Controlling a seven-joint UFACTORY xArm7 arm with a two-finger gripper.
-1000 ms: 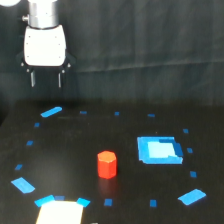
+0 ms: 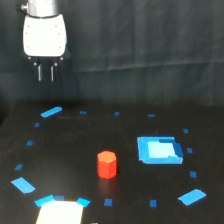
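A red block (image 2: 107, 164) with a hexagon-like outline sits on the dark table, a little below the centre of the view. To its right lies a blue square frame or shallow tray (image 2: 145, 151) with a white patch inside. High at the upper left, well above the table and far from the block, hangs my gripper (image 2: 46, 72), pointing down. Its two fingers stand apart with a narrow gap, and nothing shows between them.
A pale, box-like thing (image 2: 60, 212) is cut off by the bottom edge at left. Flat blue strips (image 2: 51, 112) and small blue squares mark the table. Bare table surrounds the red block. A dark curtain (image 2: 140, 50) hangs behind.
My gripper's fingers have come closer together, and the hand sits slightly higher. The red block and blue tray have not moved.
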